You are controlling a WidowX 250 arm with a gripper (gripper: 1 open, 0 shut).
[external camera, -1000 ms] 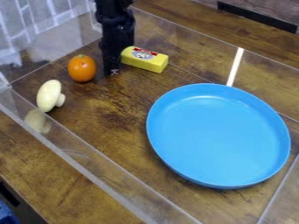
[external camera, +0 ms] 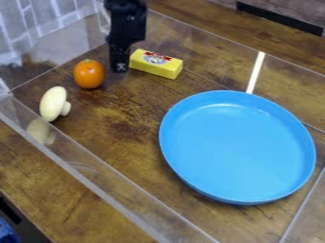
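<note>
My dark gripper hangs at the back of the table, between an orange round fruit and a yellow box with a red and white label. It looks shut, with nothing visible between its fingers, though it is small and dark. A pale oval object lies at the left, in front of the orange fruit. A large blue plate fills the right front.
Clear walls edge the wooden surface at left and front. A white strip lies at the back right. The middle and front left are free.
My gripper has moved slightly up and back from between the fruit and the box. The objects look to be in the same places.
</note>
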